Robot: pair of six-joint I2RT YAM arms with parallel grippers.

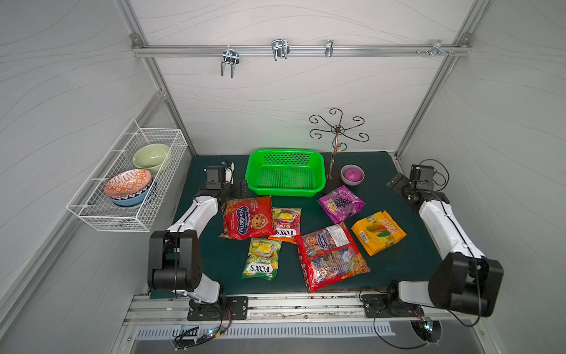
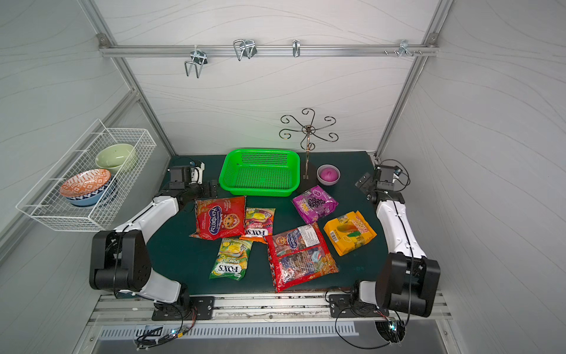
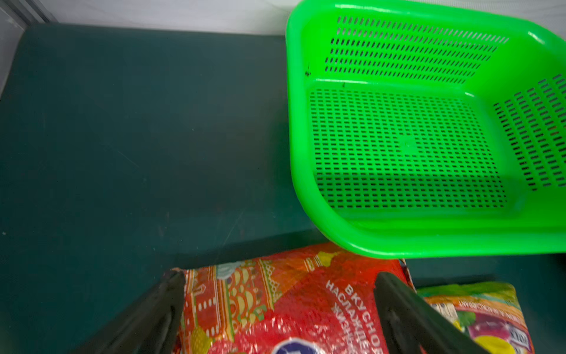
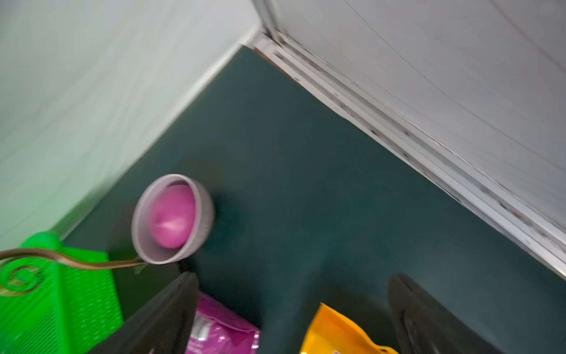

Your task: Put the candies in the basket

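The green basket stands empty at the back middle. Candy bags lie before it: a red bag, an orange Fox's bag, a green Fox's bag, a large red bag, a purple bag and a yellow bag. My left gripper hangs open above the red bag's back edge, left of the basket. My right gripper is open over bare table at the right, beyond the purple and yellow bags.
A metal stand and a pink item in a small bowl are right of the basket. A wire rack with bowls hangs on the left wall. Bare table shows at the back left and right.
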